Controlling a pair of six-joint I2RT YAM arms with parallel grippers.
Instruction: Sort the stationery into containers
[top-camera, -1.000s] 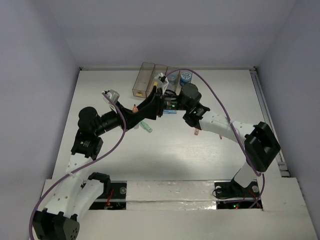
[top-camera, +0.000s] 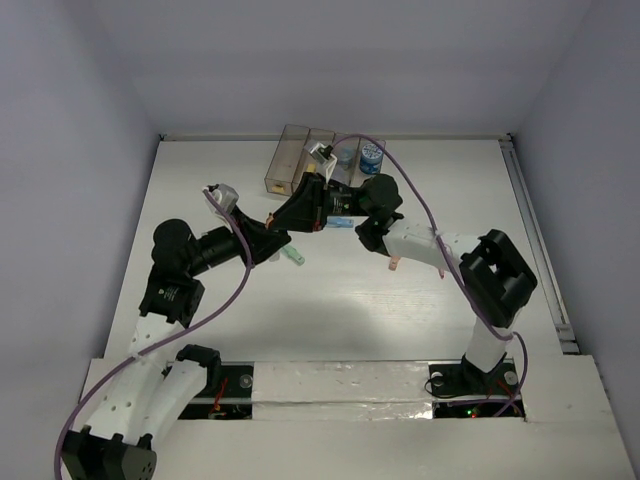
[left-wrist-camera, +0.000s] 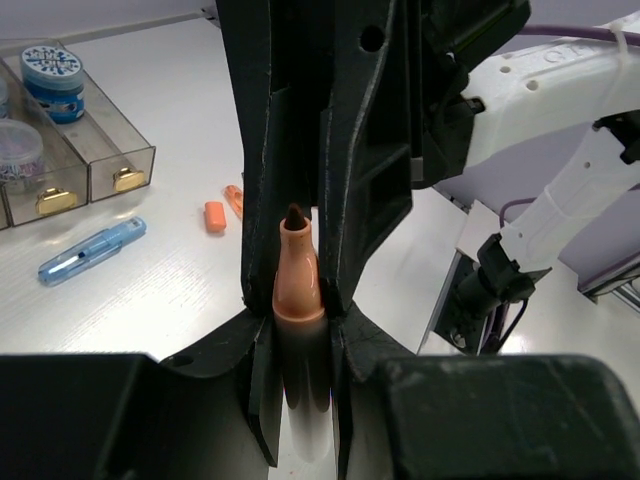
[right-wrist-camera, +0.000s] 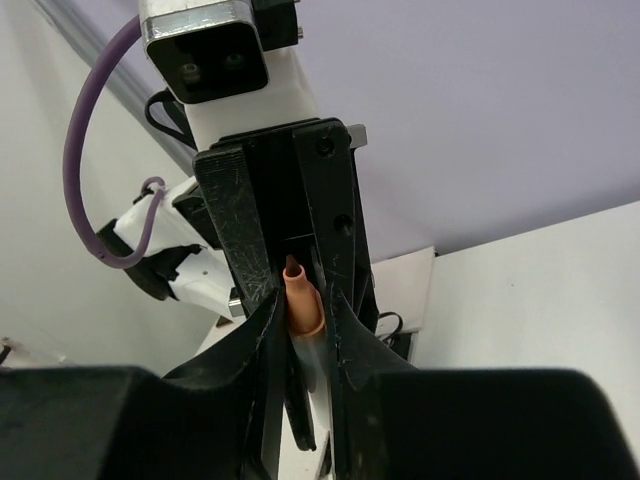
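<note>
An orange-tipped marker (left-wrist-camera: 298, 280) stands upright between the two grippers, which meet above the middle of the board. My left gripper is shut on it, and my right gripper is shut on it too, as the wrist views show. Behind them is the clear container with compartments (top-camera: 285, 160), holding jars such as a blue one (left-wrist-camera: 53, 85). A blue utility knife (left-wrist-camera: 90, 250), a green item (top-camera: 292, 254), a small orange block (left-wrist-camera: 214, 217) and another orange piece (left-wrist-camera: 233, 198) lie loose on the board.
The board's front and left areas (top-camera: 320, 320) are mostly bare. Walls stand behind and to both sides. The purple cables (top-camera: 150, 345) run along both arms.
My right arm's elbow has shifted toward the left and its wrist has tilted slightly. My left arm has moved very slightly. The marker stays between both grippers.
</note>
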